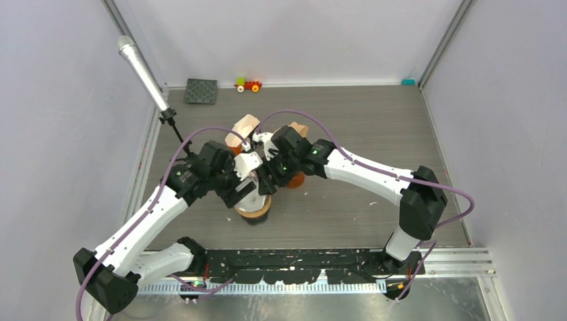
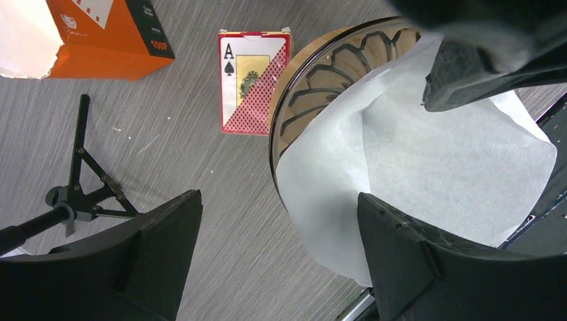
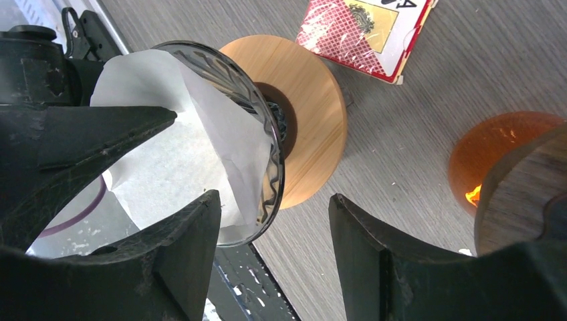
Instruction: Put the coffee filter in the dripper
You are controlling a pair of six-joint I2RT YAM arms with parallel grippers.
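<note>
A white paper filter (image 2: 455, 167) (image 3: 167, 167) lies partly folded inside the clear, ribbed dripper (image 2: 314, 93) (image 3: 274, 187), which rests on a wooden ring stand (image 1: 251, 212) (image 3: 317, 127). My left gripper (image 1: 241, 187) stands open over the dripper's edge, its right finger against or just above the paper. My right gripper (image 1: 266, 184) is open at the dripper's rim, one finger over the filter and the other outside over the stand, nothing visibly held between them.
A card box (image 2: 251, 80) (image 3: 361, 33) lies behind the stand, with an orange cardboard box (image 2: 107, 63) and an amber vessel (image 3: 488, 154) nearby. A black tripod (image 2: 83, 194) stands at left. The table's right side is mostly clear.
</note>
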